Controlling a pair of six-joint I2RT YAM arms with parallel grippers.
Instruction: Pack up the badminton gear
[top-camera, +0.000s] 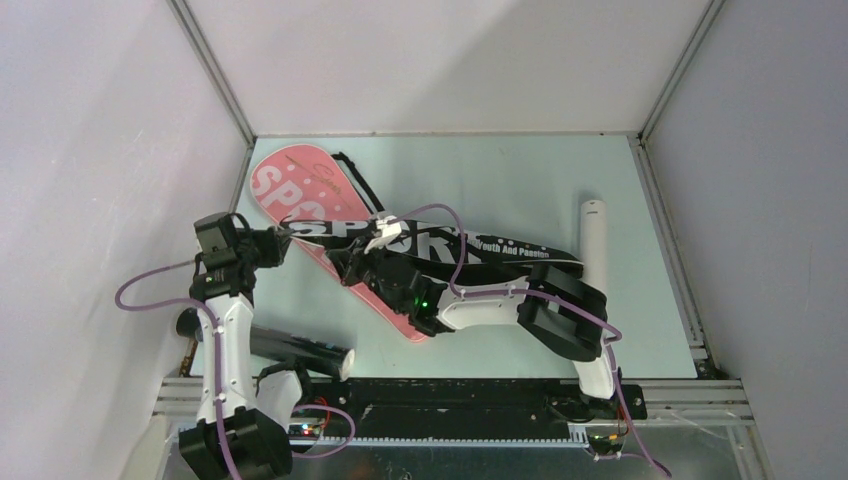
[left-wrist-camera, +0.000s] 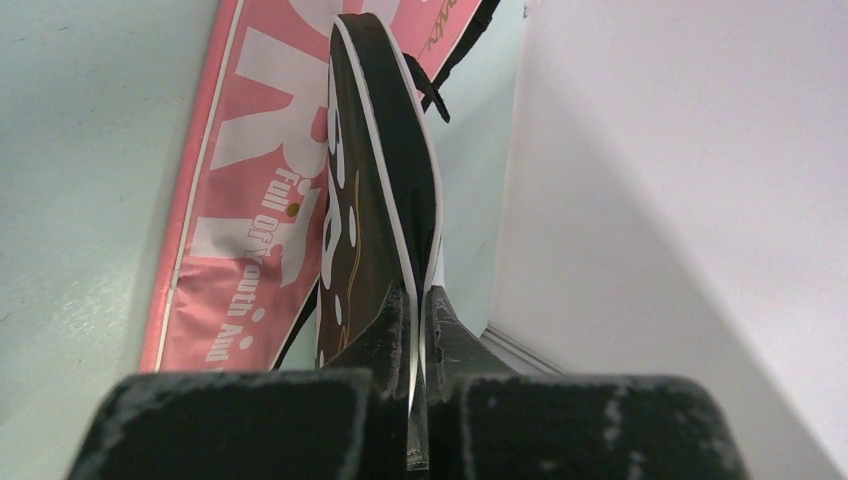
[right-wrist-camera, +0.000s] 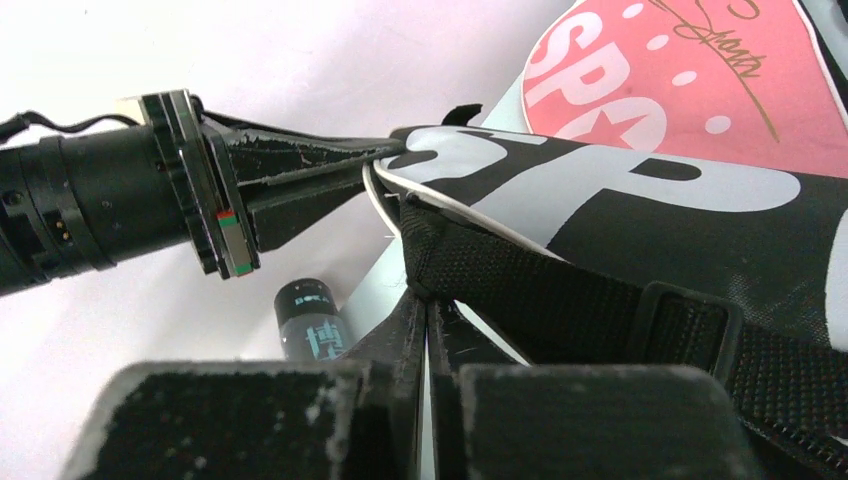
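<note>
A black SPORT racket bag lies across a pink racket bag. My left gripper is shut on the white-piped edge of the black bag at its left end; the left wrist view shows that edge running into the fingertips. My right gripper is shut just below the middle-left of the black bag. In the right wrist view its fingertips meet at a black strap with a buckle, and whether any strap is between them is hard to tell.
A dark shuttlecock tube lies at the front left, and a white tube stands out at the right, partly behind my right arm. The back right of the table is clear, bounded by white walls.
</note>
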